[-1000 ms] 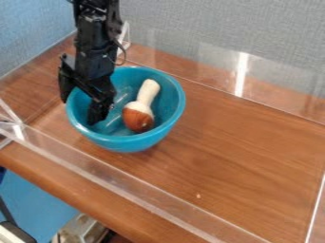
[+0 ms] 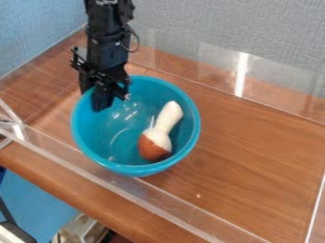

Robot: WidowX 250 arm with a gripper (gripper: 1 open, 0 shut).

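Observation:
A turquoise bowl [image 2: 136, 160] rests on the wooden table in the middle-left of the camera view. Inside it, on the right side, lies a wooden object [image 2: 162, 130] with a pale handle and a round orange-brown end. My dark gripper [image 2: 106, 95] is over the bowl's upper-left part, near the rim. Whether its fingers are open or shut, or hold anything, is unclear.
Bare wooden table [image 2: 250, 171] spreads to the right of the bowl. Clear panels line the table's edges. A grey wall is behind, and a blue area with some hardware lies below the front-left edge.
My gripper has risen out of the lower part of the bowl and shifted slightly. The bowl has moved toward the right and front, and the wooden object inside has shifted with it.

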